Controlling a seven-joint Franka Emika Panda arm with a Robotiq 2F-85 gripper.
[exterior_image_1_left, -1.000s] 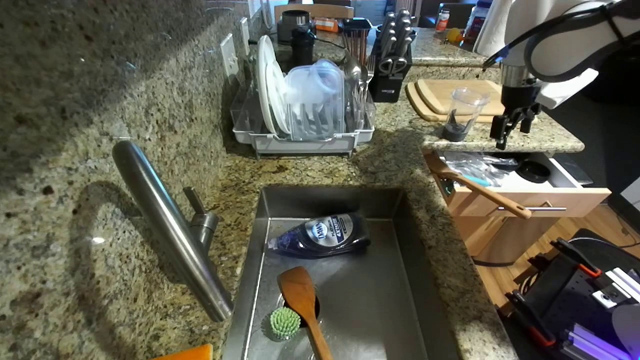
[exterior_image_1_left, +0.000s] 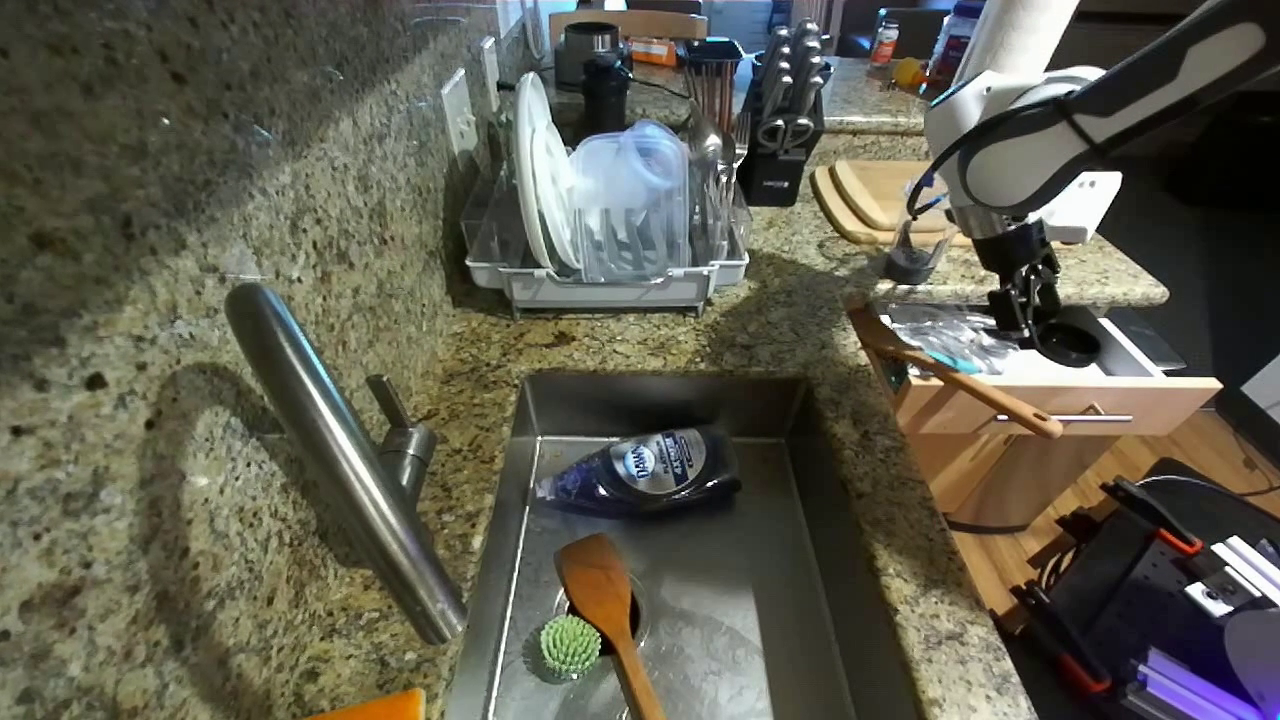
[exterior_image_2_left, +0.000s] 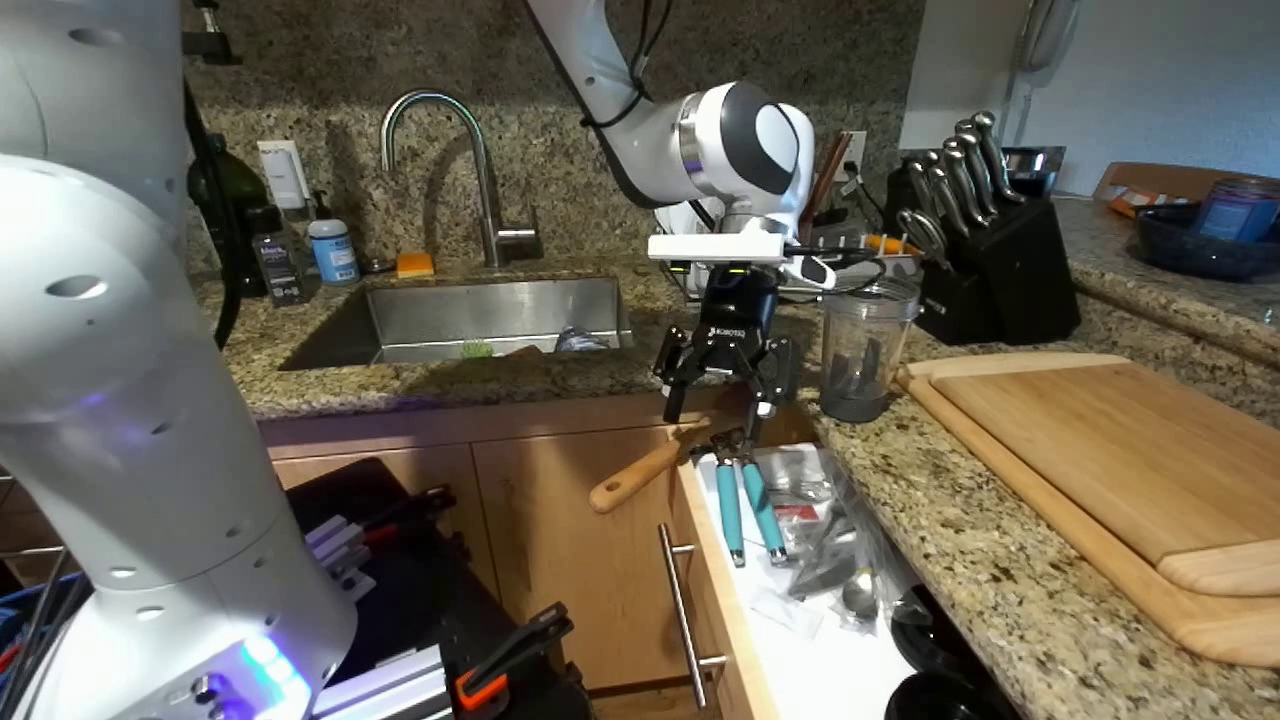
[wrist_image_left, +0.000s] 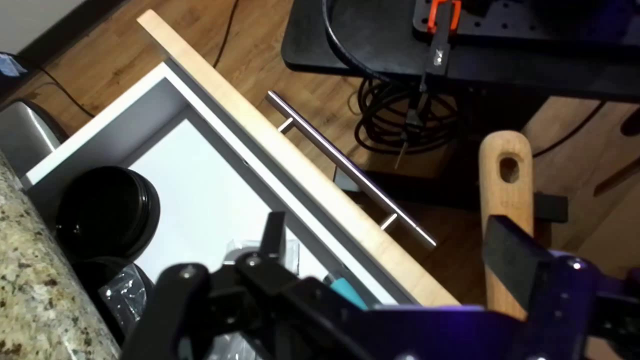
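My gripper (exterior_image_2_left: 716, 418) points down above the open drawer (exterior_image_2_left: 758, 672), its fingers spread wide with nothing between them. A wooden utensil (exterior_image_1_left: 960, 378) rests across the drawer's corner by the sink cabinet, its handle sticking out past the front. In the wrist view that handle (wrist_image_left: 507, 180) appears close to the right finger (wrist_image_left: 510, 255); contact cannot be told. Inside the drawer lies a tool with two teal handles (exterior_image_2_left: 729, 516), just below the fingertips in exterior view 2. The wrist view shows only a bit of teal (wrist_image_left: 348, 292), the rest hidden by the gripper.
A clear blender cup (exterior_image_2_left: 866, 348) stands on the counter close beside the gripper. Cutting boards (exterior_image_2_left: 1116, 456) lie behind it. The sink (exterior_image_1_left: 744, 600) holds a dark soap bottle (exterior_image_1_left: 654, 468), a wooden spatula (exterior_image_1_left: 596, 582) and a green brush (exterior_image_1_left: 569, 646). Black round containers (wrist_image_left: 111, 210) sit in the drawer.
In exterior view 1 the arm has moved left and down, bringing the gripper from counter height to the drawer opening. The wooden utensil and the sink items look unmoved.
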